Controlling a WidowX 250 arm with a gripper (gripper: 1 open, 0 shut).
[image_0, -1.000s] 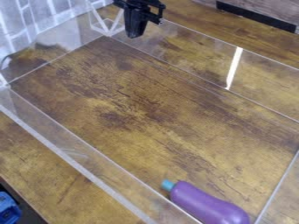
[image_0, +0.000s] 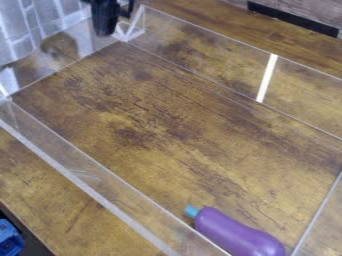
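A purple bottle-shaped object with a teal tip (image_0: 235, 232) lies on the wooden floor of a clear-walled bin (image_0: 94, 195), at the bottom right. My black gripper (image_0: 107, 22) hangs at the top left, above the bin's far left corner and well away from the purple object. It is mostly cut off by the top edge, so its fingers are hard to make out.
The bin's middle is bare wood. Clear walls surround it, with a white strip (image_0: 267, 78) on the back one. A blue object (image_0: 8, 240) sits outside at the lower left. A tiled surface stands at the upper left.
My gripper has moved left and up, partly out of the frame. The purple object has not moved.
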